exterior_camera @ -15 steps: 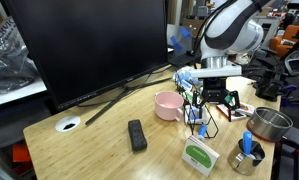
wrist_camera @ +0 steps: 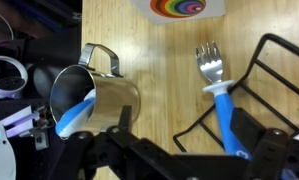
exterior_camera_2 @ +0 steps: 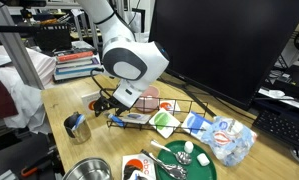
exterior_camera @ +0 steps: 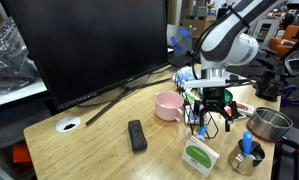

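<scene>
A fork with a blue handle (wrist_camera: 223, 112) lies on the wooden table beside a black wire rack (wrist_camera: 251, 68), its tines toward the top of the wrist view. My gripper stands open above the table, and the fork shows in its gap, closer to the right finger. Nothing is held. In exterior view 1 the gripper (exterior_camera: 215, 114) hangs over the rack's near end, partly hiding the fork. To the left in the wrist view is a metal cup (wrist_camera: 114, 107) with a blue-handled utensil inside.
A box with a rainbow print (wrist_camera: 179, 8) sits beyond the fork. A metal pot (exterior_camera: 269, 124) stands near the cup. A pink bowl (exterior_camera: 168, 106) is behind the rack, and a green plate (exterior_camera_2: 194, 164) lies on its other side. Open table surrounds the black remote (exterior_camera: 137, 135).
My gripper has come down a little toward the table over the rack's end. The objects around it look unmoved.
</scene>
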